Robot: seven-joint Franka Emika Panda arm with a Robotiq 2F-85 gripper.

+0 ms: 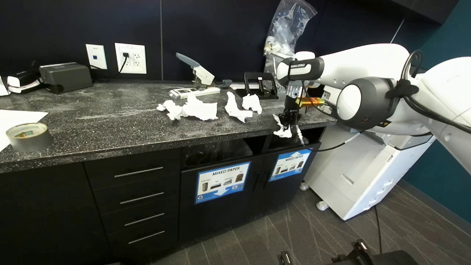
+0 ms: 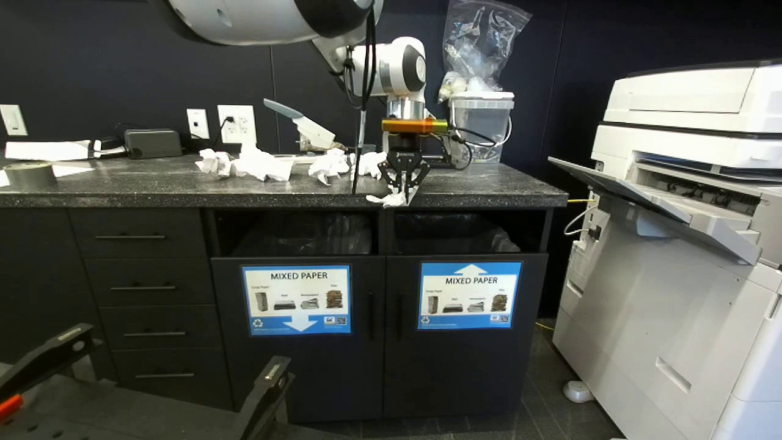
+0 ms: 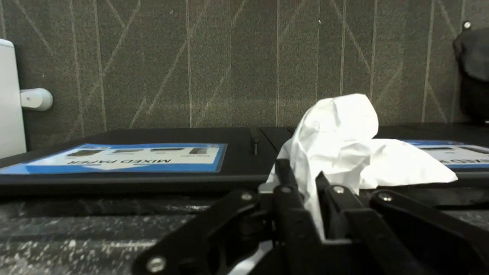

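A crumpled white paper is pinched between the black fingers of my gripper, which is shut on it. In exterior view 1 the gripper points down at the counter's front edge, the held paper hanging beneath it. Exterior view 2 places the gripper near the divider between two open bin slots, the paper in front of the edge. More crumpled papers lie on the dark counter to the left, with another piece closer to the gripper.
Below the counter, the left bin opening and right bin opening sit above doors labelled mixed paper. A stapler, a hole punch and a clear tub stand behind. The printer is at the right.
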